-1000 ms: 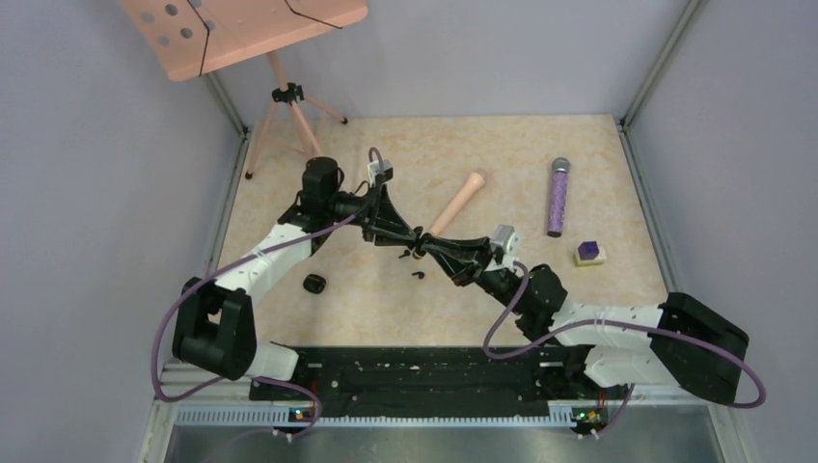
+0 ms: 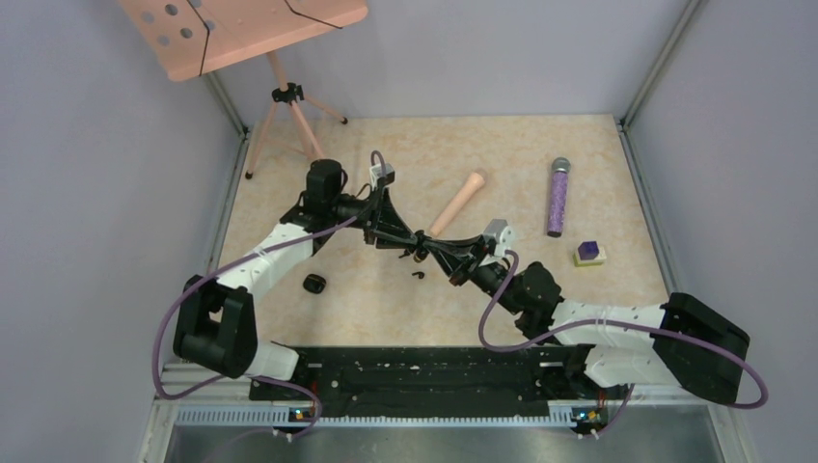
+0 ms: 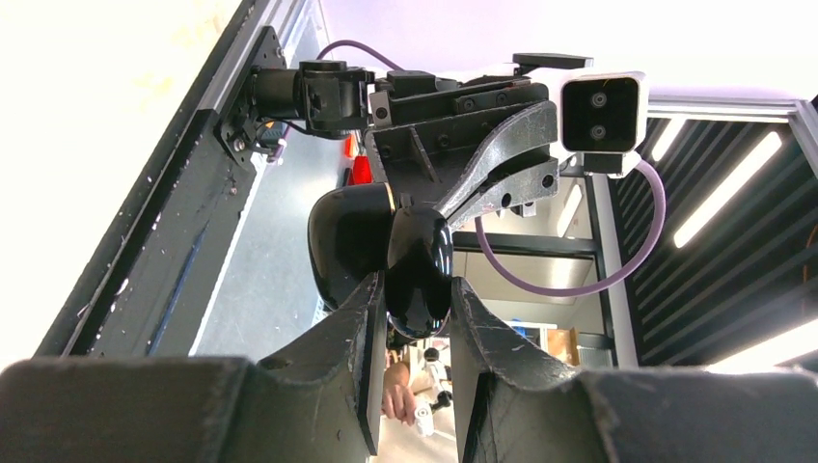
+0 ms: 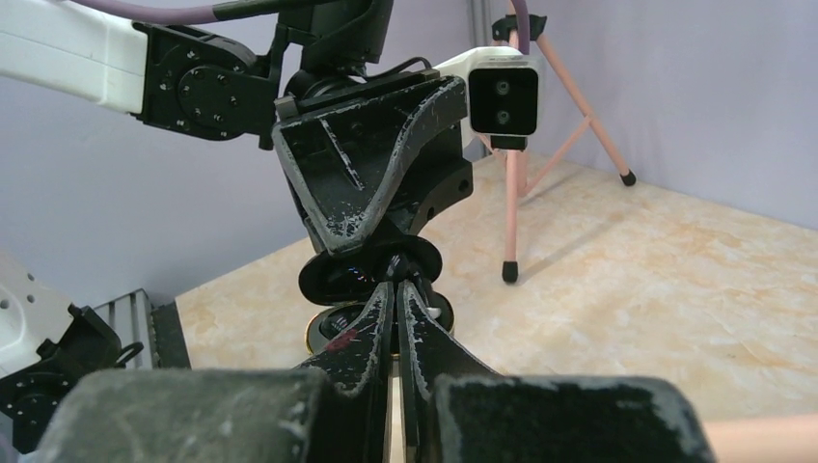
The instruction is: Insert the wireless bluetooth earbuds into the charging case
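In mid-air at the centre of the top view, my left gripper (image 2: pixel 413 241) grips the black charging case (image 3: pixel 417 260), whose glossy body and raised lid show in the left wrist view. My right gripper is shut, its tips meeting at the case's interior, nothing visible between them; whether they touch it is unclear. The case (image 4: pixel 347 270) stands open facing that gripper. Two small dark pieces, apparently earbuds, lie on the table, one (image 2: pixel 418 275) below the grippers, another (image 2: pixel 404 256) just left of them.
A black square object (image 2: pixel 314 284) lies at left. A pink cylinder (image 2: pixel 453 207), a purple microphone (image 2: pixel 558 198) and a small block (image 2: pixel 589 254) are on the table. A pink stand (image 2: pixel 294 106) is at the back left. The front middle is clear.
My right wrist has shifted slightly up and left in the top view since a second ago; the left arm has moved very slightly. Both grippers remain meeting at the case.
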